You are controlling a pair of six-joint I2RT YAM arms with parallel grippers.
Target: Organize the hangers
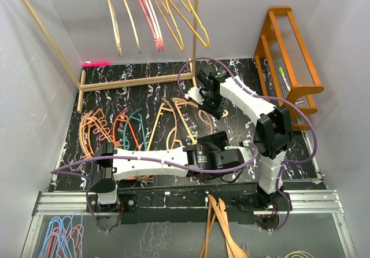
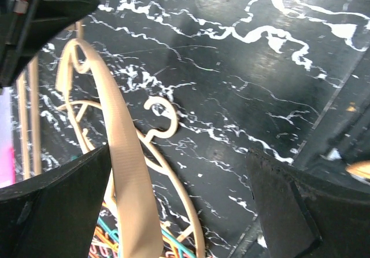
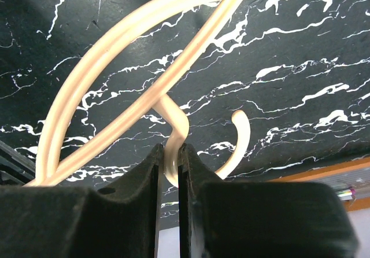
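Observation:
Beige and wooden hangers (image 1: 173,119) lie in a loose pile mid-table, beside orange and teal ones (image 1: 92,131). My right gripper is shut on the hook of a beige hanger (image 3: 78,84), seen in the right wrist view. My left gripper stands open low at the front centre, in the top view partly under its own arm; a pale hanger (image 2: 124,154) passes by its left finger in the left wrist view, beside other hangers.
Pale, pink and yellow hangers (image 1: 150,15) hang on the rail above. A wooden rack (image 1: 306,87) stands at the right. More hangers (image 1: 225,229) lie beyond the front edge. The right front of the table is fairly clear.

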